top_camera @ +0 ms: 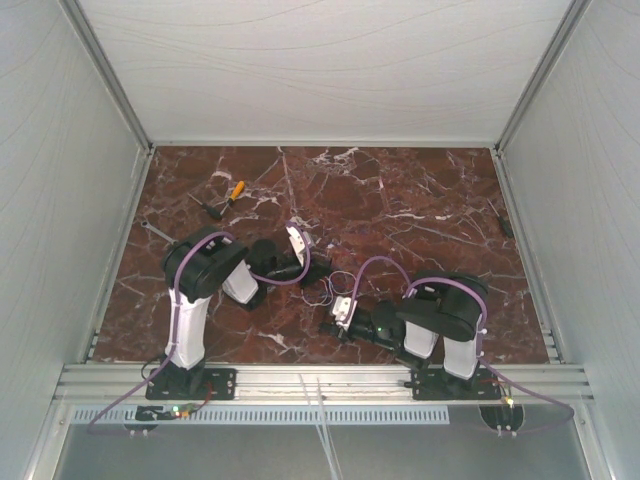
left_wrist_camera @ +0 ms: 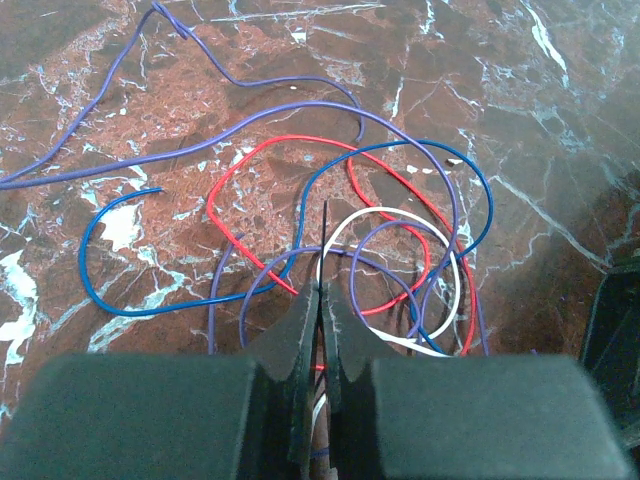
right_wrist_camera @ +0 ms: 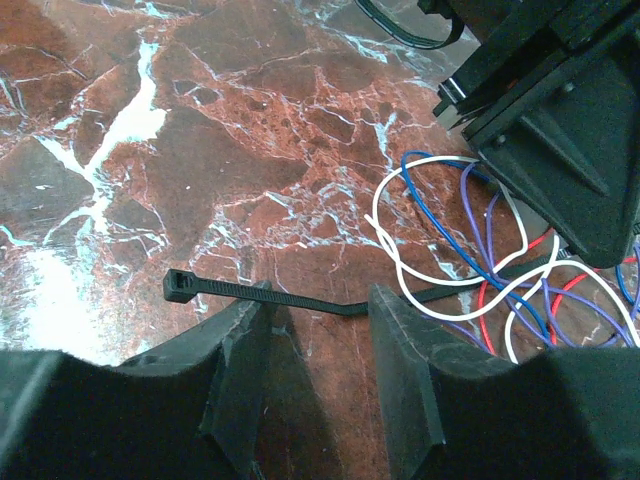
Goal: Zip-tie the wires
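A black zip tie [right_wrist_camera: 225, 289] lies across the right wrist view, its square head at the left and its strap running right among the wires. My right gripper is part open, its fingertips right at the strap, a clear gap between them. Thin red, blue, purple and white wires [right_wrist_camera: 455, 240] form a loose tangle. In the left wrist view my left gripper is shut over the wire loops [left_wrist_camera: 456, 270]. A thin dark sliver stands up from its fingertips; whether this is part of the tie I cannot tell.
Screwdrivers [top_camera: 236, 191] and a wrench [top_camera: 157, 232] lie at the left, and another dark tool [top_camera: 504, 224] near the right wall. Both grippers are close together around the wires. The back middle of the marble table is free.
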